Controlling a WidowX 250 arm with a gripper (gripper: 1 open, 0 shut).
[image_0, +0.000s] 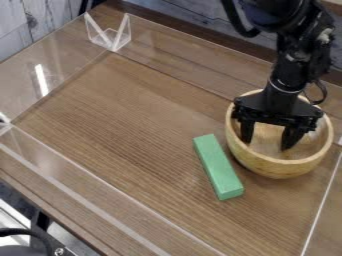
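Observation:
My black gripper (273, 118) reaches down from the top right into a large wooden bowl (278, 164) at the right of the table, its fingers open and spread over the bowl's interior. Whether anything lies between them inside the bowl is hard to tell. A green block (217, 168) lies on the table just left of the bowl.
A clear wire or acrylic holder (110, 32) stands at the back left. The left and middle of the wooden table (107, 120) are free. Dark cables lie at the bottom left corner.

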